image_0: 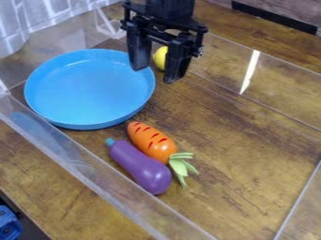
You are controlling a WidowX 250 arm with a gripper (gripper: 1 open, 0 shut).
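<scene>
The black gripper hangs at the top centre, over the back right rim of a blue plate and partly in front of a yellow object; its fingers are apart. An orange toy carrot with a pale green top lies in front of the plate, beside a purple toy eggplant.
A wooden floor is clear on the right. Clear walls edge the left and right of the area. A blue item shows at the lower left corner, outside the wall.
</scene>
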